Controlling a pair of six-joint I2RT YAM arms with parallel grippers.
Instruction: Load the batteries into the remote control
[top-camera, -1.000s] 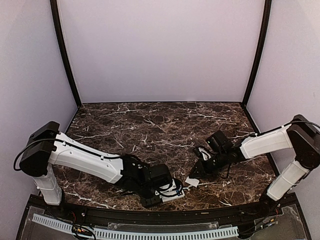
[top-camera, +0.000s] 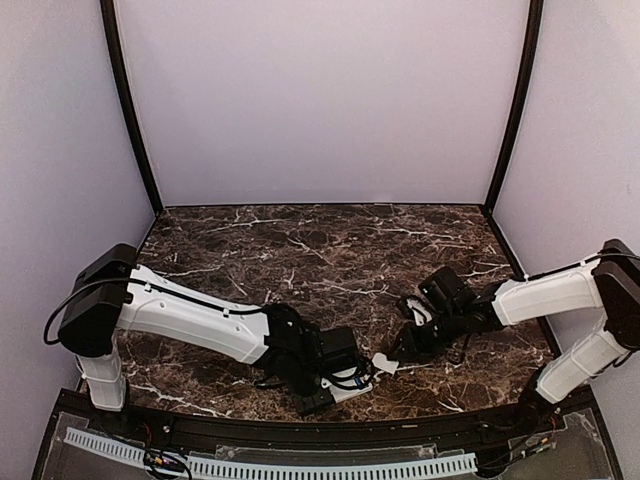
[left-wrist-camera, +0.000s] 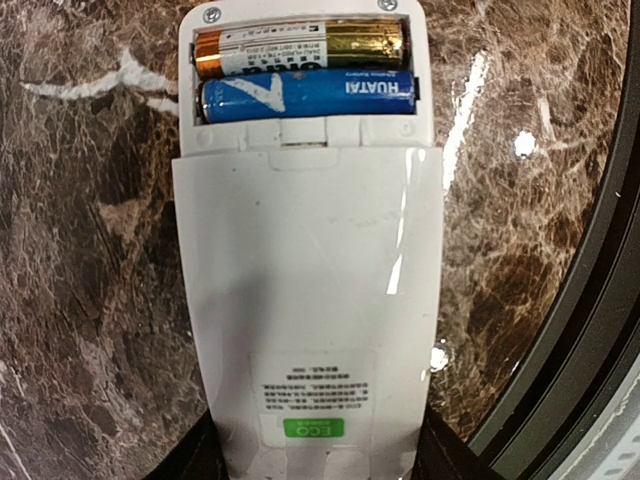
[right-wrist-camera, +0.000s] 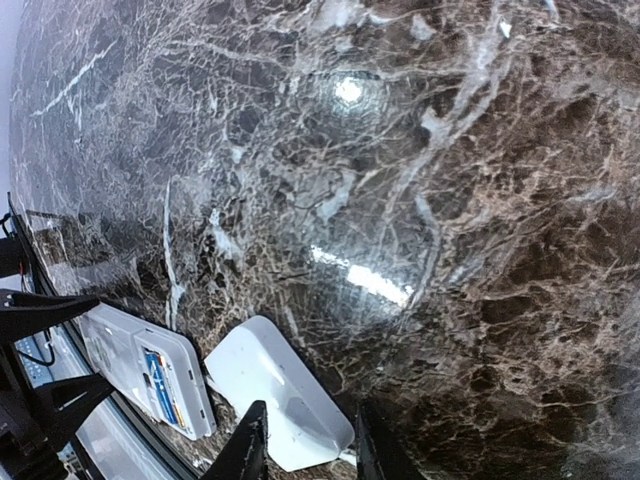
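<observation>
The white remote control (left-wrist-camera: 310, 250) lies face down in the left wrist view, its compartment uncovered. A gold-and-black battery (left-wrist-camera: 300, 48) and a blue battery (left-wrist-camera: 305, 96) lie side by side in it. My left gripper has its fingers on both sides of the remote's lower end; whether they press on it is unclear. In the right wrist view, a white cover (right-wrist-camera: 270, 375) lies beside the remote's battery end. My right gripper stands partly open above the cover, whose near corner shows between the fingertips.
The table's front edge (top-camera: 300, 430) runs close to the remote, with a white slotted strip (top-camera: 330, 470) beyond it. Behind both arms the marble tabletop (top-camera: 320, 250) is clear. The two grippers are close together.
The left arm has shifted right and a little to the front over the last second. My right gripper moved away from the cover. The cover stays near the same spot.
</observation>
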